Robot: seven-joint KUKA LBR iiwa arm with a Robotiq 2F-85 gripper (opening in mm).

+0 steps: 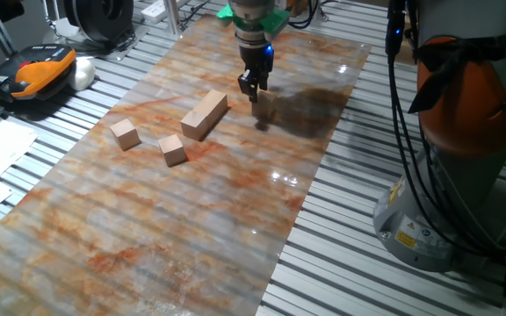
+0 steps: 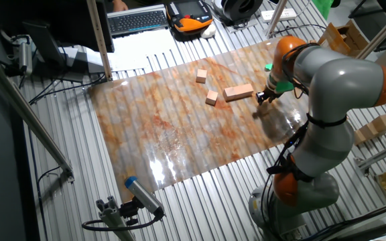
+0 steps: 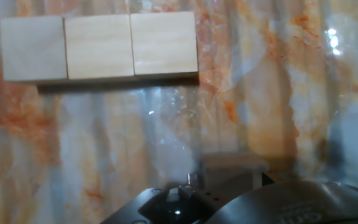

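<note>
My gripper (image 1: 254,91) hangs over a single wooden cube (image 1: 261,107) in exterior view 1, in the shadow of the arm. In the wrist view this cube (image 3: 234,170) shows as a dim, shaded block just beyond the dark gripper parts at the bottom edge. Whether the fingers are apart or closed, or touch the cube, is unclear. Close by lies a row of three pale cubes (image 3: 99,47) side by side, seen as one long bar (image 1: 205,115) from outside. Two separate cubes, one (image 1: 125,134) farther left and one (image 1: 172,150) nearer the camera, rest on the marbled board.
The glossy marbled board (image 2: 179,134) is bare across its near and left parts. An orange teach pendant (image 1: 29,74) and a white lump (image 1: 82,74) sit beyond its edge. The robot's base (image 1: 420,224) stands to the right.
</note>
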